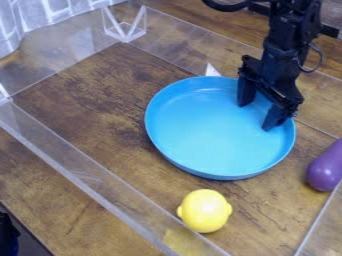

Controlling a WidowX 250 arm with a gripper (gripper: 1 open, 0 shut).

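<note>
A black robot arm reaches down from the top right, its open gripper (267,100) at the back-right rim of a large blue plate (214,130). Whether the fingers touch the plate is hard to tell; nothing clear shows held between them. A yellow lemon-like object (203,210) lies in front of the plate, and a purple eggplant (325,168) lies to its right.
A small white pointed object, partly hidden, sits behind the plate. A clear plastic corner bracket stands at the back left. Transparent walls run along the left and lower edges. The wooden surface left of the plate is clear.
</note>
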